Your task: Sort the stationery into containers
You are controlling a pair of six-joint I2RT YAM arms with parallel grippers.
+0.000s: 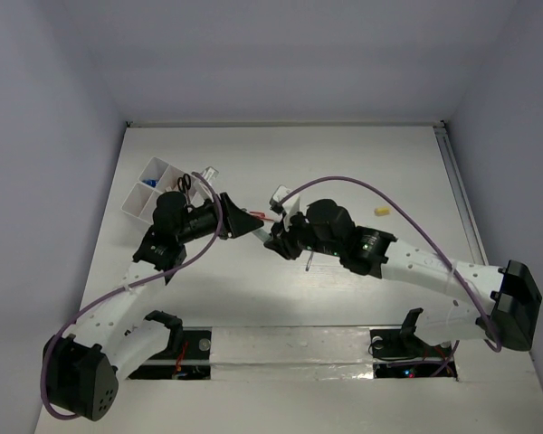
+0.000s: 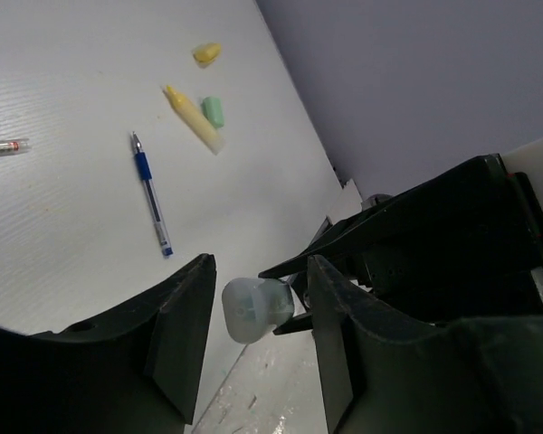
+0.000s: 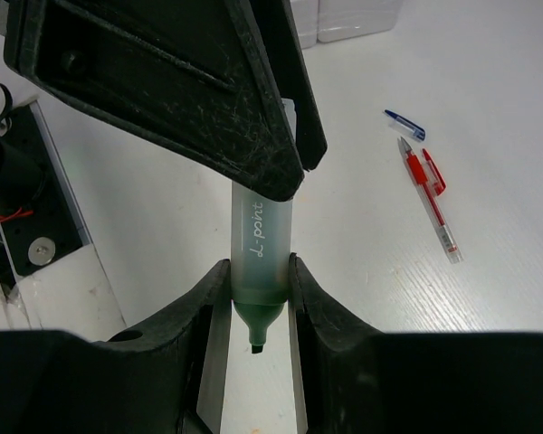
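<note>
A translucent green-ended marker (image 3: 261, 237) with a dark tip stands between the fingers of my right gripper, shut around its lower part. In the left wrist view the marker's rounded pale end (image 2: 253, 307) sits between the fingers of my left gripper, with a narrow gap at each side; this gripper is part open. Both grippers meet over the table's middle in the top view, left (image 1: 257, 227) and right (image 1: 271, 239). The white divided container (image 1: 140, 201) at the left is partly covered by the left arm; scissors (image 1: 185, 183) lie in it.
A blue pen (image 2: 152, 192), a yellow crayon-like stick (image 2: 194, 119), a small green piece (image 2: 213, 111) and a yellow item (image 2: 206, 52) lie on the table. Near a red pen (image 3: 432, 204) are a red cap (image 3: 434, 172) and a blue cap (image 3: 406, 125). The far table is clear.
</note>
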